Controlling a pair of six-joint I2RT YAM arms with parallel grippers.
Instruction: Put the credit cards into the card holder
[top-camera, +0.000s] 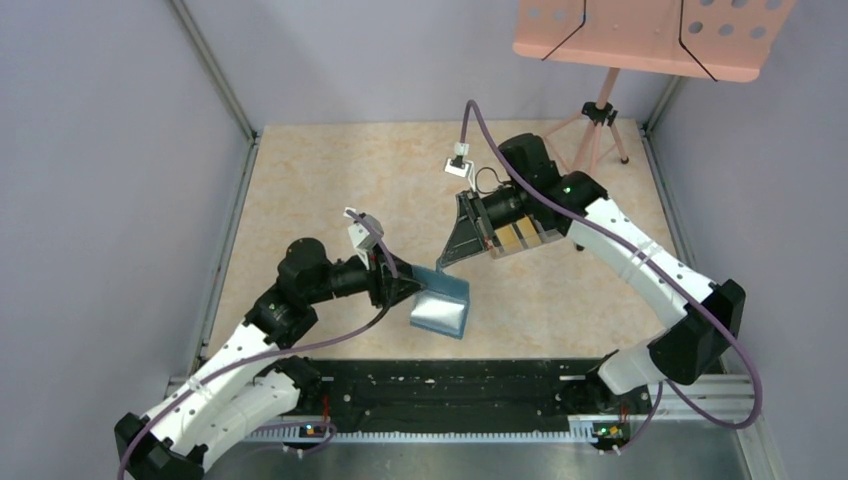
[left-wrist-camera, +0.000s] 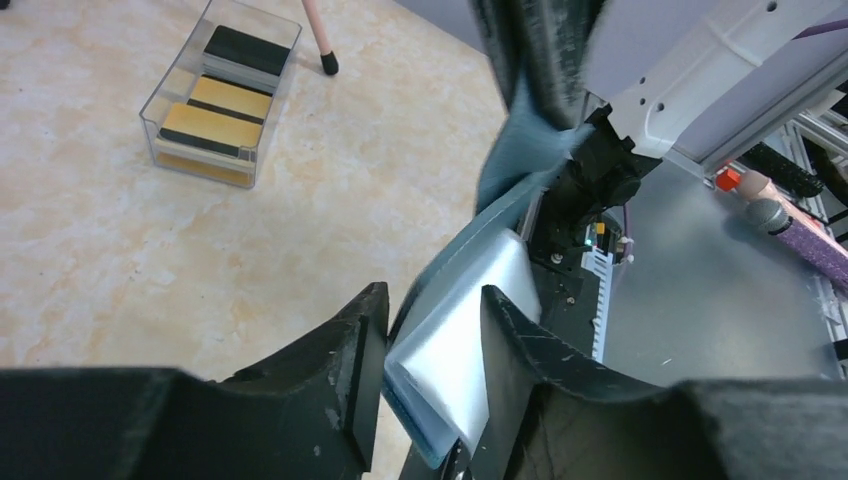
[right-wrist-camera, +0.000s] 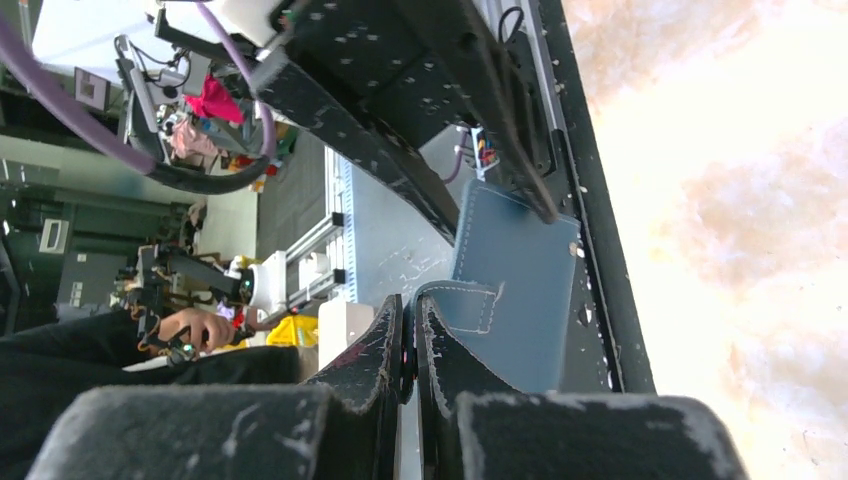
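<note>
A blue card holder (top-camera: 446, 315) with white stitching and a pale inner side hangs between the grippers over the table's front. Its lower part lies between the partly parted fingers of my left gripper; whether both grip it is unclear. My right gripper is shut on the holder's upper flap, as the wrist views show. Cards (left-wrist-camera: 212, 128) in black and gold sit in a clear box (left-wrist-camera: 255, 165) on the table, partly hidden by the right arm in the top view.
The tan table (top-camera: 330, 180) is clear at the left and back. A pink stand (top-camera: 600, 125) is at the back right. The dark front edge (top-camera: 430, 390) runs below the holder.
</note>
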